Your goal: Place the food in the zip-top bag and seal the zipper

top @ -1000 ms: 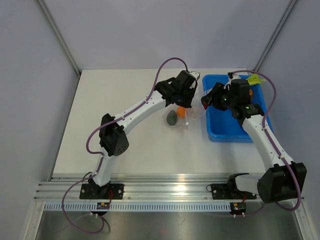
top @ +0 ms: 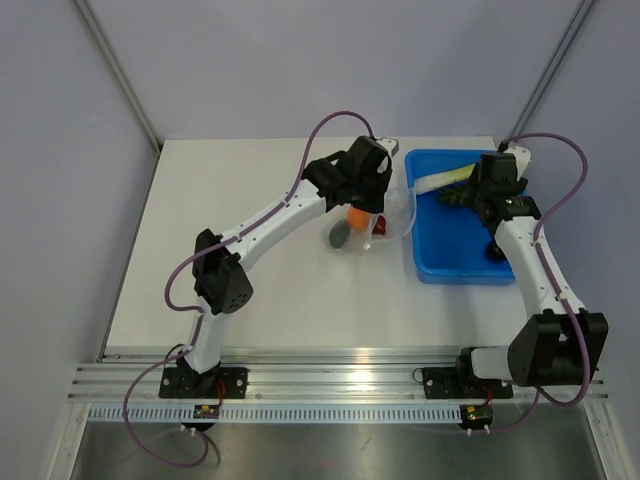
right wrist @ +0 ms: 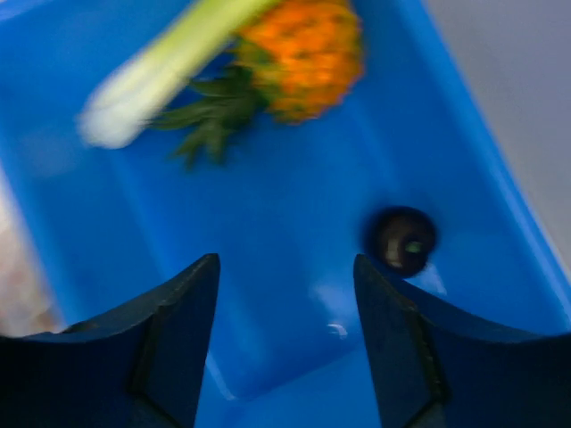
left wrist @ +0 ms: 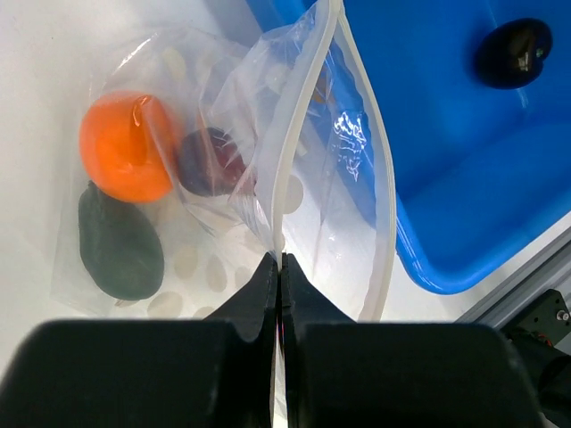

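The clear zip bag [left wrist: 335,267] lies open on the table, holding an orange item [left wrist: 125,147], a green avocado-like item [left wrist: 120,245] and a dark red round item [left wrist: 210,162]. My left gripper is shut on the bag's zip edge. My right gripper hangs part open over the blue tray [top: 440,262], nothing between its fingers. Below it in the blurred right wrist view are a pale green stalk [right wrist: 134,98], an orange-green pineapple [right wrist: 303,62] and a dark round item [right wrist: 401,241].
The tray occupies the table's right side, against the bag. The table [top: 210,170] is bare on the left and along the front.
My right gripper has moved from beside the bag to the right, over the tray; the red item it had a second ago is now in the bag. The left gripper has barely moved.
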